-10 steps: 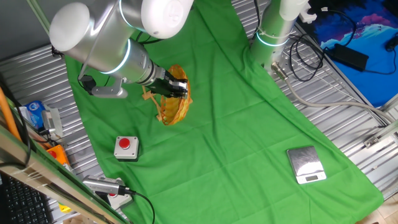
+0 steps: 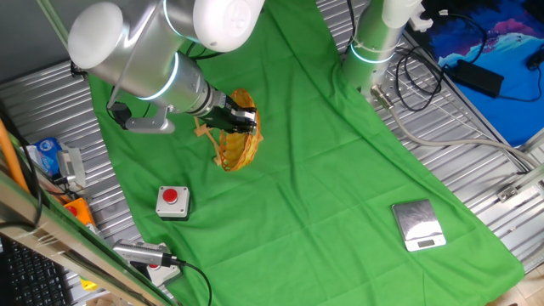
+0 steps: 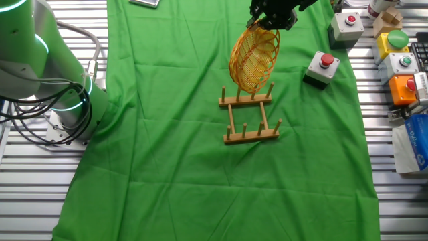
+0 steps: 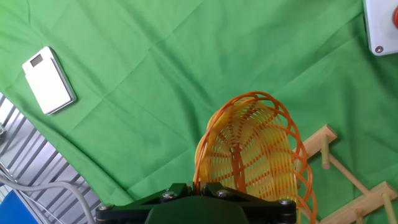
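Observation:
An oval basket (image 3: 254, 59) of yellow and orange weave hangs tilted on its side, its rim pinched by my gripper. The fingers are closed on that rim, and the rest of the basket stretches away to the right in the wrist view. In exterior view 2 its lower end comes down over the far row of pegs on a wooden rack (image 3: 251, 136); whether it touches them I cannot tell. From exterior view 1, the basket (image 2: 243, 144) covers most of the rack, and the dark gripper fingers overlap its upper part.
A box with a red button (image 2: 172, 202) stands on the green cloth, left of the basket. A silver scale (image 2: 418, 225) lies far to the right. Between them the cloth (image 2: 314, 195) is bare. My own base (image 3: 73, 100) stands at the cloth's edge.

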